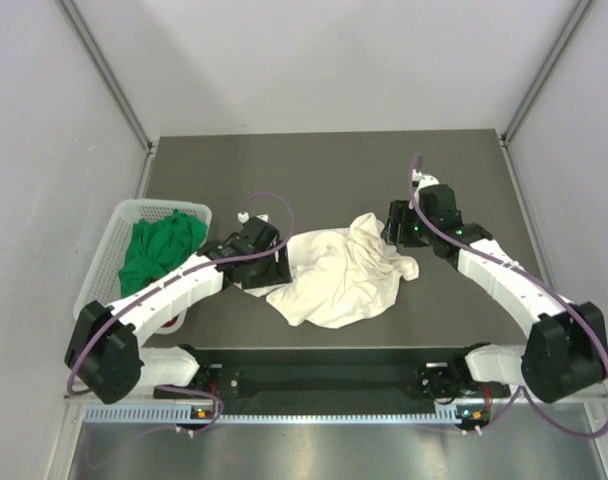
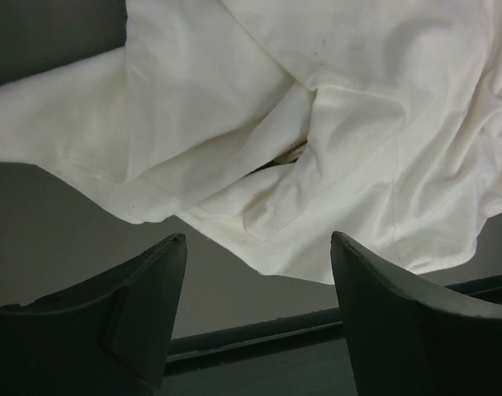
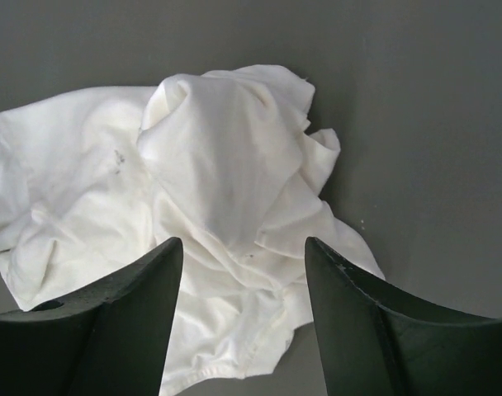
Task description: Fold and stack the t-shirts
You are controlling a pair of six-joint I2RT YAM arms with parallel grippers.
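Observation:
A cream-white t-shirt (image 1: 336,280) lies crumpled on the grey table, its right part bunched up in folds. Over its left end is my left gripper (image 1: 274,272), open; in the left wrist view white cloth (image 2: 350,165) spreads beyond the fingers (image 2: 152,289), with nothing between them. My right gripper (image 1: 396,224) hangs over the shirt's upper right edge. In the right wrist view its fingers (image 3: 144,289) stand apart, with the bunched cloth (image 3: 226,157) below and ahead of them and none visibly gripped.
At the left stands a white basket (image 1: 102,262) holding a green cloth (image 1: 162,250) and a little red cloth (image 1: 170,324). Bare table (image 1: 314,175) lies behind the shirt and to its right.

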